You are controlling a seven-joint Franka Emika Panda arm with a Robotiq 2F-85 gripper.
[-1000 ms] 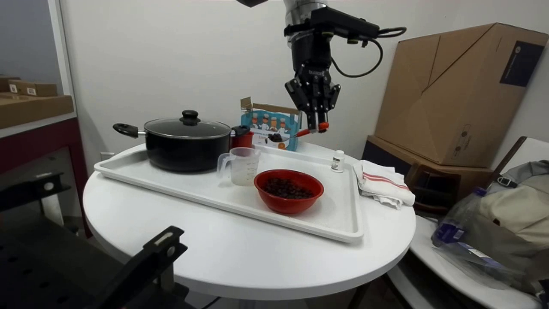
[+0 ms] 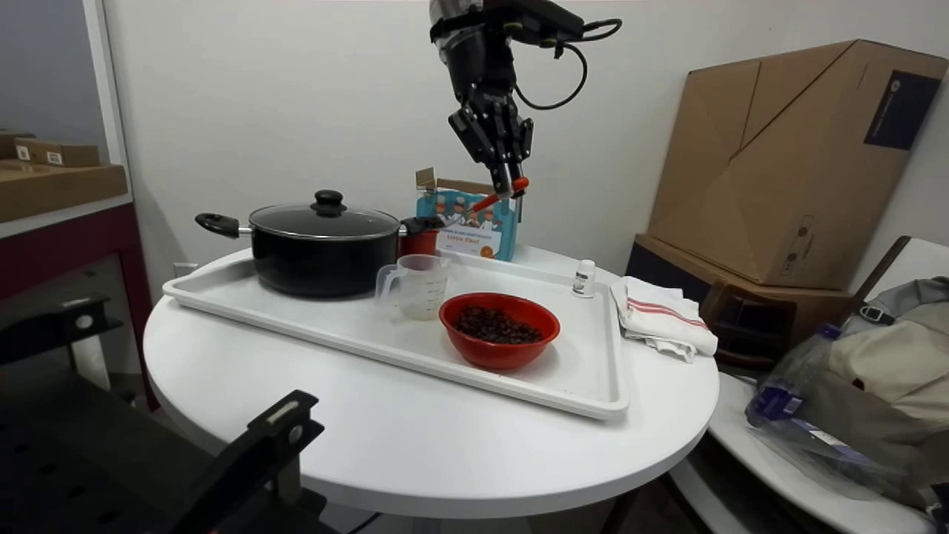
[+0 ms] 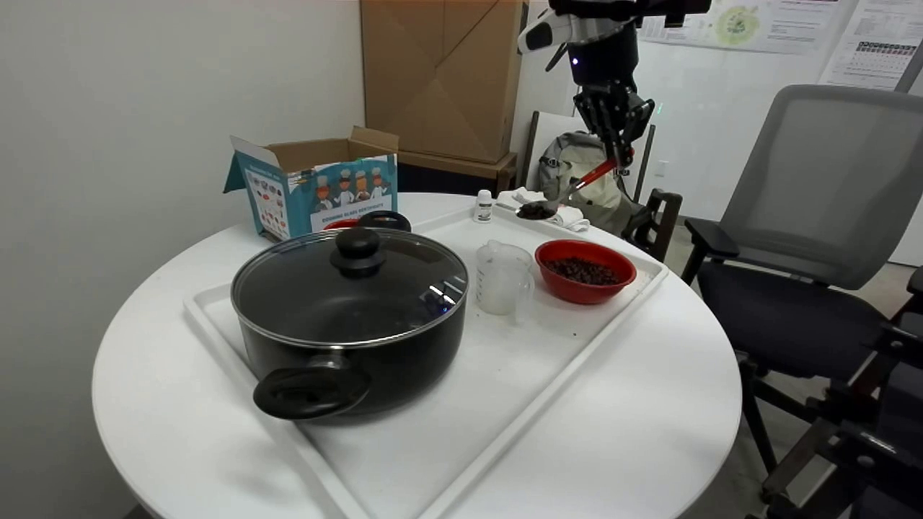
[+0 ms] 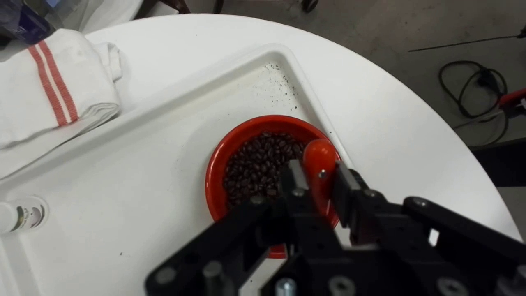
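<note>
My gripper point(image 2: 508, 184) is shut on the red handle of a spoon point(image 2: 485, 203), held up above the tray. In exterior view 2 the spoon's bowl point(image 3: 536, 210) carries dark beans. The wrist view shows the rounded end of the red handle point(image 4: 320, 153) between the fingers; the spoon's bowl is hidden there. A red bowl point(image 2: 500, 354) with dark beans point(image 4: 256, 165) sits on the white tray. Beside it stands a clear measuring cup point(image 2: 420, 289), its handle toward the pot. The black pot point(image 2: 325, 267) with its glass lid on is at the tray's other end.
The white tray point(image 2: 391, 356) lies on a round table. A small white bottle point(image 2: 584, 279) stands at its back edge, with a folded towel point(image 2: 660, 316) to the right. Behind the tray are a red container point(image 2: 420, 242) and an open blue box point(image 2: 498, 240).
The gripper has moved left and up in exterior view 1, carrying the spoon toward the pot side. Bowl, cup and pot stand where they were.
</note>
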